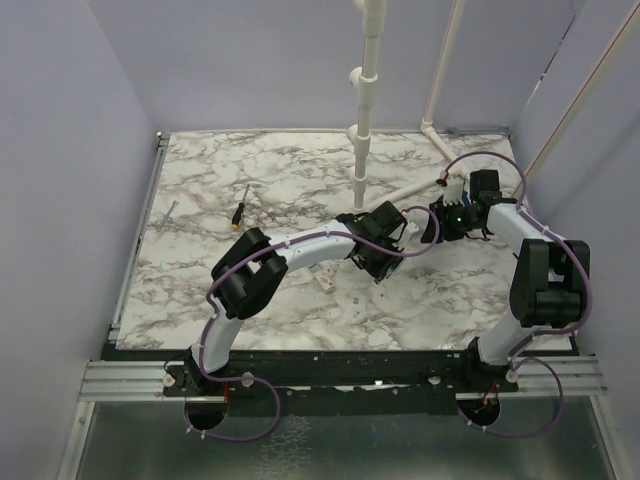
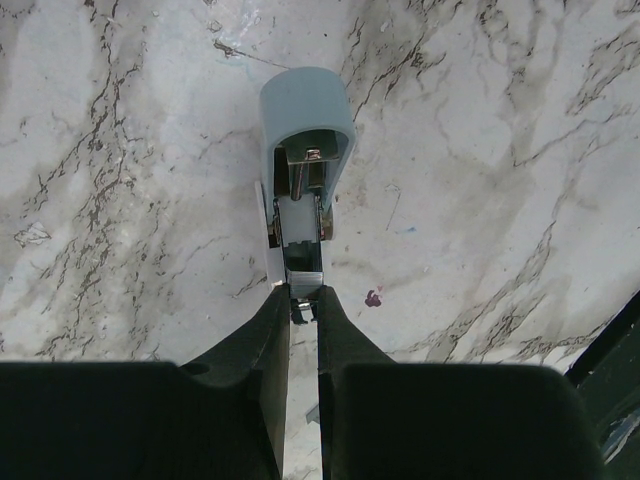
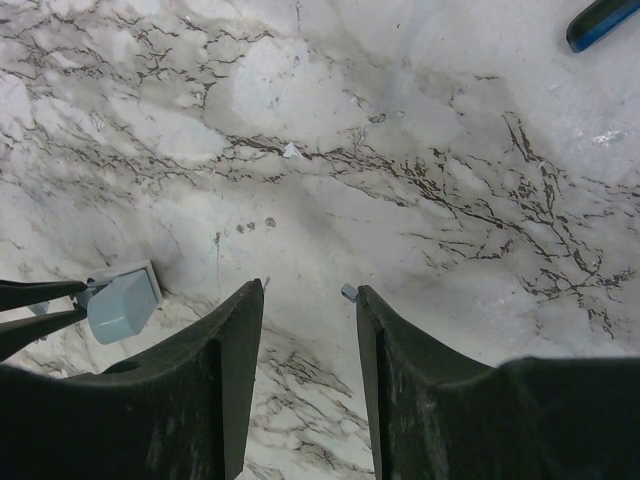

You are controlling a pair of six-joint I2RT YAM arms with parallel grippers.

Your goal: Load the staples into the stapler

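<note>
The grey-blue stapler (image 2: 307,100) lies opened on the marble table, its metal channel pointing toward my left gripper. That gripper is shut on the metal end of the stapler. In the right wrist view the stapler (image 3: 122,309) is at the lower left, with the left gripper's dark fingers at it. My right gripper is part open over bare marble right of the stapler, nothing between its fingers. Whether staples sit in the channel I cannot tell.
A screwdriver (image 1: 238,213) and a thin metal tool (image 1: 167,215) lie on the left part of the table. White pipes (image 1: 365,100) stand behind the arms. A dark blue object (image 3: 598,20) is at the upper right of the right wrist view. Small light items (image 1: 322,280) lie near the front.
</note>
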